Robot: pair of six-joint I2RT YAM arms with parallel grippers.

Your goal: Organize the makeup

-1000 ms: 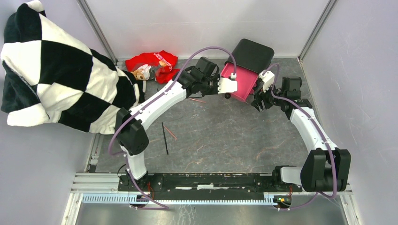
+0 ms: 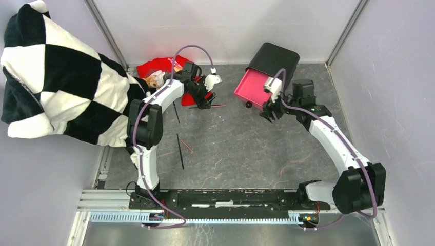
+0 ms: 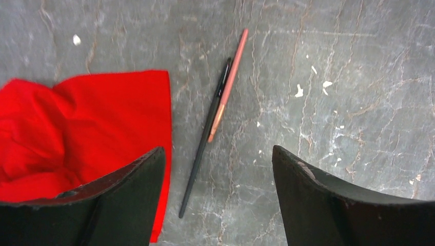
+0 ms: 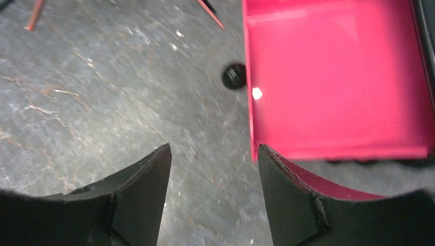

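Note:
A pink open tray (image 2: 252,87) with a black lid sits at the back right, a small round black item (image 4: 234,76) beside its rim. My right gripper is open and empty, just in front of the tray. My left gripper hangs open above a black stick (image 3: 197,164) and a red brush-like stick (image 3: 231,77), lying together beside a red cloth (image 3: 113,113). In the top view another black stick (image 2: 179,151) and a reddish one (image 2: 186,145) lie nearer the front.
A checkered blanket (image 2: 66,82) covers the left side. The grey table (image 2: 241,154) is clear at front centre. Walls border the back and right, with the right arm close to the right one.
My left gripper has moved left, away from the pink tray toward the red cloth. My right gripper has moved left from the tray's right side to its front.

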